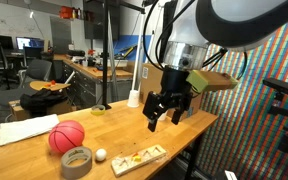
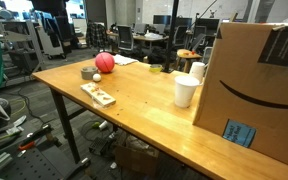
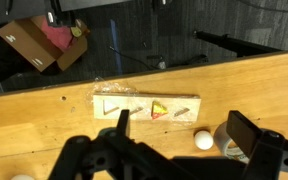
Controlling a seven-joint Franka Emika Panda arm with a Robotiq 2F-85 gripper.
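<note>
My gripper (image 1: 164, 114) stands open above the table's edge, with nothing between its fingers. From the wrist view the black gripper has its two fingers wide apart at the lower left and lower right. Below it lies a pale wooden board (image 3: 174, 109) with small pieces on it, among them a yellow and red piece (image 3: 159, 108). The same board (image 1: 139, 160) rests near the table's front edge in exterior view 1. In exterior view 2 the board (image 2: 98, 95) lies flat, clear of the gripper.
Around the board are a white ball (image 1: 100, 155), a roll of grey tape (image 1: 76, 162) and a red ball (image 1: 66, 137). A white cup (image 2: 185, 91) and a large cardboard box (image 2: 254, 85) stand at the other end. The table's middle (image 2: 139, 92) is free.
</note>
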